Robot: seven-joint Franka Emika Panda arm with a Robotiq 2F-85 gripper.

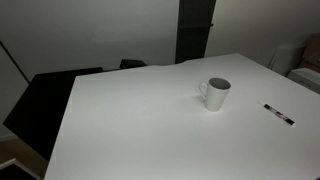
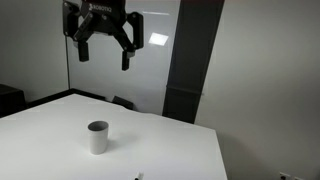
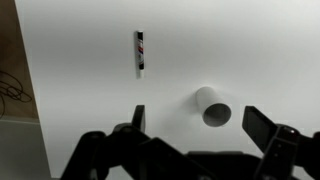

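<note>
A white mug point(image 1: 215, 94) stands upright on the white table point(image 1: 130, 125), its handle toward the left in exterior view 1. To the right of it lies a marker point(image 1: 278, 114) with a white body, dark ends and a bit of red. Looking down in the wrist view, I see the mug point(image 3: 212, 107) and, farther up and left, the marker point(image 3: 140, 53). My gripper point(image 2: 104, 66) hangs well above the table in exterior view 2, open and with nothing between its fingers. Exterior view 1 does not show the gripper.
Most of the tabletop is bare around the mug and marker. A black surface point(image 1: 50, 105) adjoins the table's left side in exterior view 1. Dark cables point(image 3: 14, 88) lie beyond the table edge in the wrist view.
</note>
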